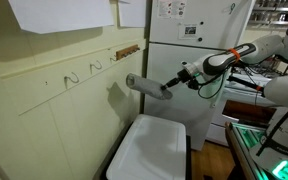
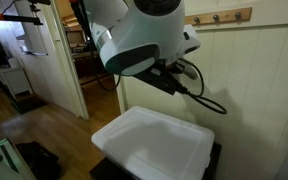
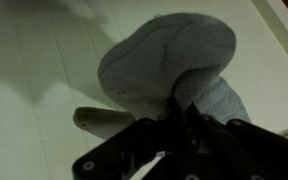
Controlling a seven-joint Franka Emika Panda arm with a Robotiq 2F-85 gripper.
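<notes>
A grey cloth item (image 1: 147, 87), which looks like an oven mitt, hangs in the air above the far end of the white-topped table. My gripper (image 1: 169, 84) is at its right end, shut on it. Close up in the wrist view, the grey mitt (image 3: 164, 62) bunches at my gripper, and a thumb-like part sticks out to the left. The fabric hides most of the fingertips. In exterior view 2 the arm's big pale body blocks the middle, so I cannot make out the mitt there.
The white tabletop (image 1: 148, 150) is bare. Along the cream wall run metal hooks (image 1: 96, 65) and a wooden peg rack (image 1: 127, 51), also seen as a rack (image 2: 219, 16) from the other side. A white fridge (image 1: 194, 65) stands behind the arm.
</notes>
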